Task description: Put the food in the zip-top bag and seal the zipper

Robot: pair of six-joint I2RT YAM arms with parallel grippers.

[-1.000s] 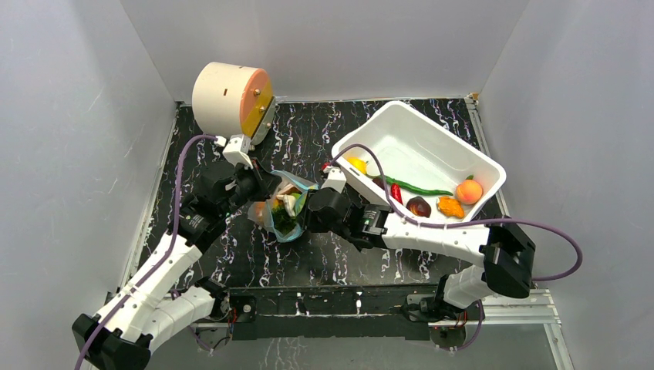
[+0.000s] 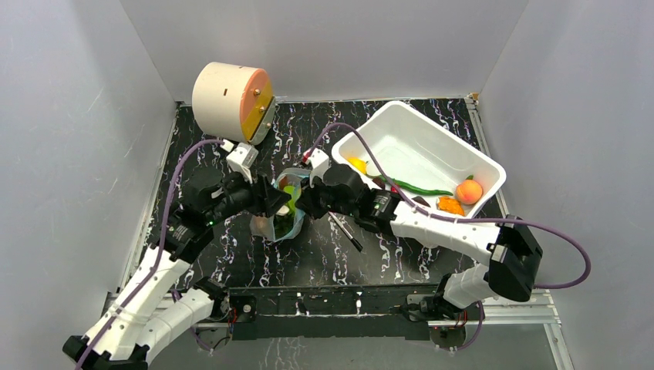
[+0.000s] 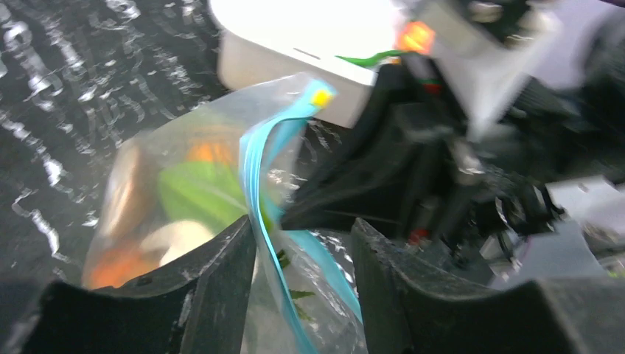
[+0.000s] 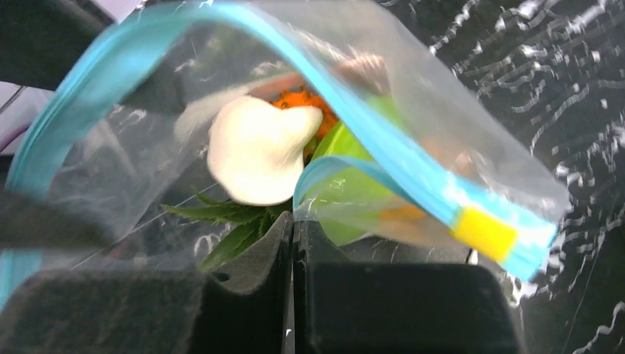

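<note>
The clear zip top bag (image 2: 282, 223) with a blue zip strip stands between my two grippers, its mouth open. Inside, the right wrist view shows a cream-coloured piece (image 4: 258, 151), a bright green piece (image 4: 346, 199), green leaves (image 4: 236, 221) and something orange. A yellow slider (image 4: 484, 233) sits at one end of the strip. My left gripper is open, and one side of the blue strip (image 3: 254, 173) runs between its fingers. My right gripper is shut at the near rim, with the bag's thin edge pinched at its tips.
At the right stands a white bin (image 2: 409, 131) holding a peach (image 2: 468, 191), a long green pepper (image 2: 420, 190) and other food. A dark pen-like rod (image 2: 345, 233) lies beside the right gripper. A cream drum (image 2: 224, 99) stands at the back left.
My left gripper has moved right and down over the bag's mouth. The right gripper has moved up and slightly left, now covering part of the bag. The dark rod has come into sight.
</note>
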